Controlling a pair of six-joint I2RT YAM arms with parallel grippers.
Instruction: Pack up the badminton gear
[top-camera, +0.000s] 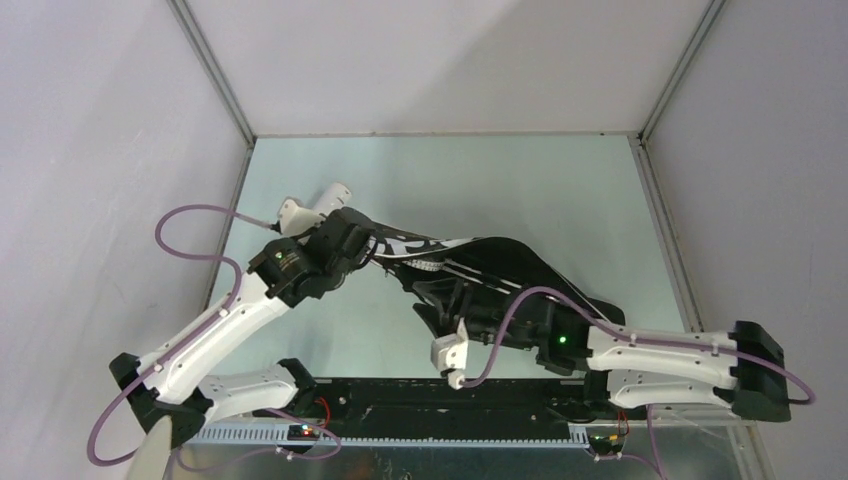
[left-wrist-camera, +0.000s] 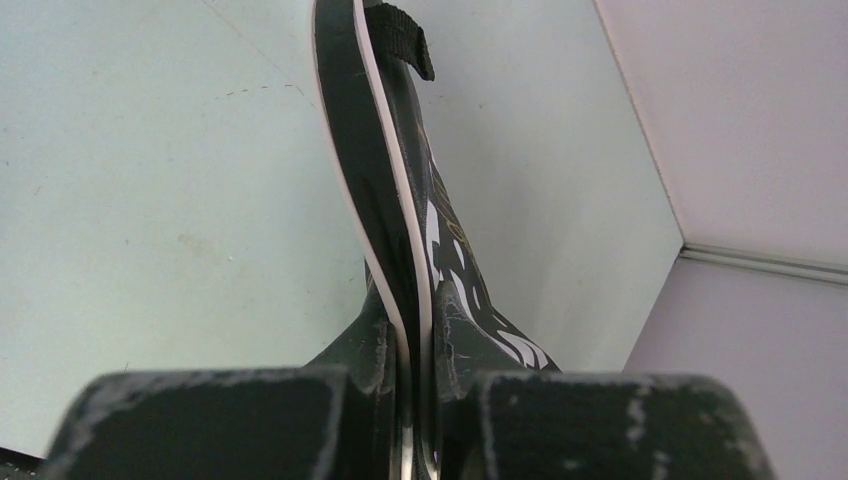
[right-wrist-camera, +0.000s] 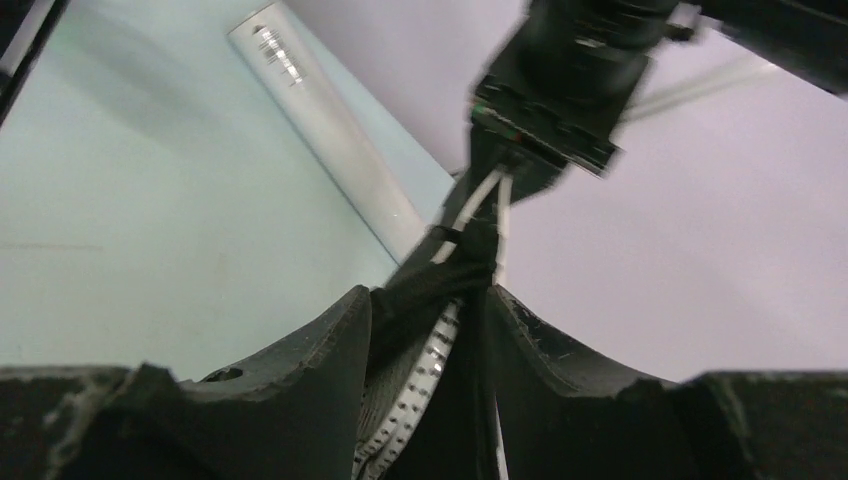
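A black badminton bag with white lettering, pale trim and a zipper lies diagonally across the middle of the table. My left gripper is shut on the upper edge of the bag, two pale-trimmed layers running between its fingers. My right gripper sits low at the bag's near side in the top view, its fingers part open over the dark fabric and white zipper tape; whether it touches the fabric I cannot tell.
A white tube lies at the back left, partly behind my left arm, and also shows in the right wrist view. The table is otherwise bare at the back and front left. Walls and rails border the sides and back.
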